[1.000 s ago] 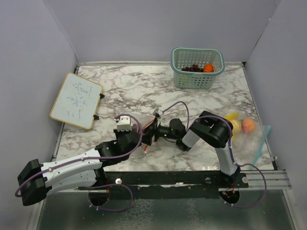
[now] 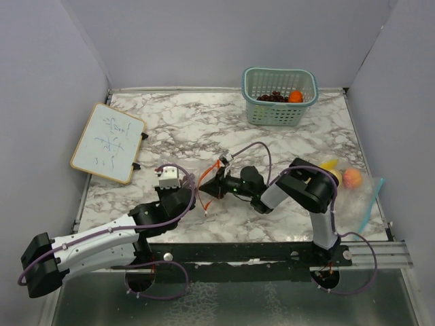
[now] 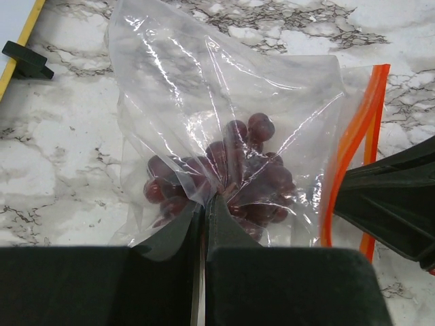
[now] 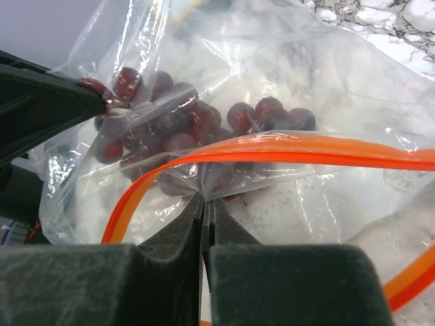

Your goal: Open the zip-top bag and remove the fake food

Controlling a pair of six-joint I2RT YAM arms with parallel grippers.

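A clear zip top bag [image 3: 224, 81] with an orange zip edge [image 3: 357, 136] holds dark red grapes [image 3: 265, 176]. My left gripper is shut, pinching the bag's plastic in its middle, over the grapes. My right gripper is shut at the orange zip side, its tips against the clear plastic; whether it grips any film I cannot tell. In the right wrist view the zip strip curves apart from a second orange strip lower right. In the top view both grippers meet over the bag at centre left.
A teal basket [image 2: 279, 115] with grapes and an orange fruit stands at the back. A whiteboard [image 2: 107, 142] lies at the left. Another bag [image 2: 357, 204] with yellow and peach-coloured fruit lies at the far right. The back middle of the table is clear.
My left arm has shifted slightly left in the top view and my right gripper slightly right, and more of the orange zip edge shows between them.
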